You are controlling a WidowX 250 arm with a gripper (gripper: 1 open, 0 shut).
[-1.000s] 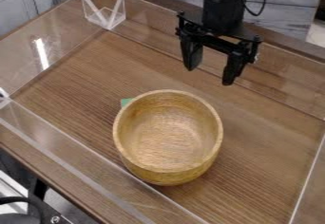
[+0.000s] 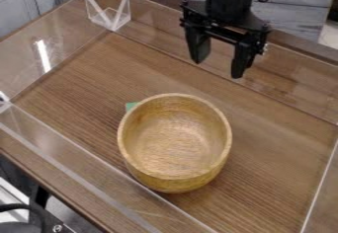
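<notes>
My black gripper [image 2: 218, 50] hangs over the wooden surface at the top centre, its two fingers apart with nothing seen between them. Below it, a yellow oval bowl [image 2: 173, 171] sits near the front centre, empty. A small green object [image 2: 130, 108] lies at the bowl's back left, partly hidden behind it.
A clear wire or plastic piece [image 2: 109, 12] stands at the back left, another [image 2: 4, 107] at the left edge. Walls border the wooden surface [image 2: 264, 138], which is otherwise clear.
My gripper has moved upward in the view, toward the back, away from the bowl. The bowl and green object have stayed put.
</notes>
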